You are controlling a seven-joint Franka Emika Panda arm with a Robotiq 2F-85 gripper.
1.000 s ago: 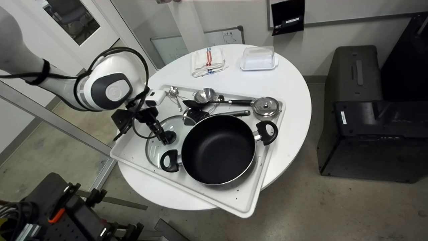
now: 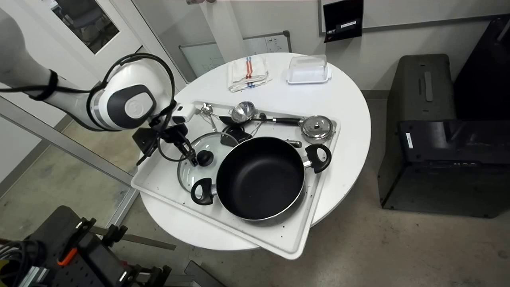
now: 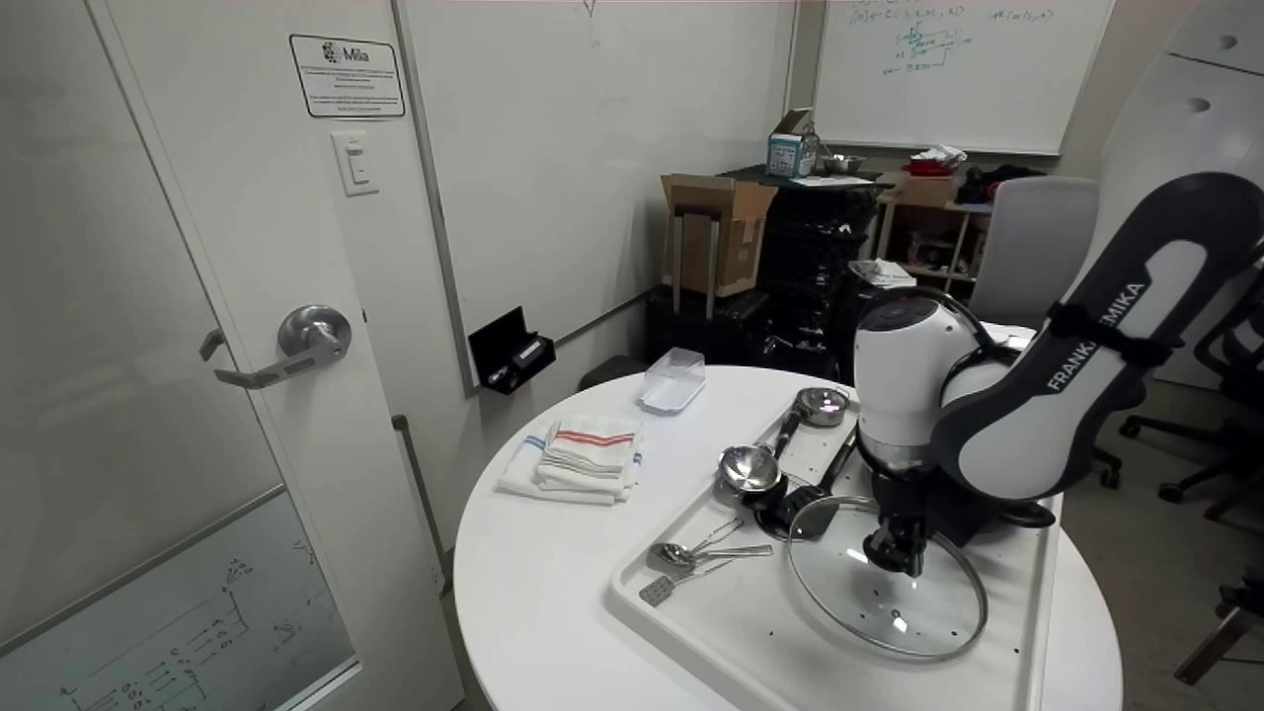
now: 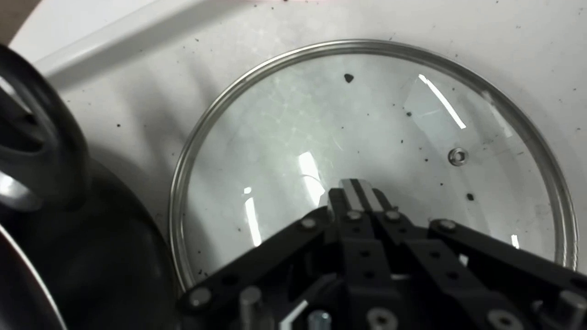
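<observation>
A clear glass lid (image 2: 195,181) with a metal rim and a black knob (image 2: 205,158) is left of a large black two-handled pan (image 2: 260,177). My gripper (image 2: 193,161) is at the knob's left side in exterior view 1, its fingers together. The wrist view shows the narrow fingertips of the gripper closed over the middle of the glass lid (image 4: 286,126), with nothing visible between them; the knob is hidden there. Whether fingers and knob touch, or the lid lies flat, I cannot tell.
A white tray (image 2: 160,179) holds the cookware. Behind the pan lie a strainer (image 2: 243,111), a small lidded pot (image 2: 316,128) and several utensils. Folded towels (image 2: 249,73) and a clear-lidded white container (image 2: 308,69) are at the table's back. The tray's near left is bare.
My gripper and the lid have shifted slightly toward the back of the tray. The black utensil behind the pan has moved, its handle now closer to the pan.
</observation>
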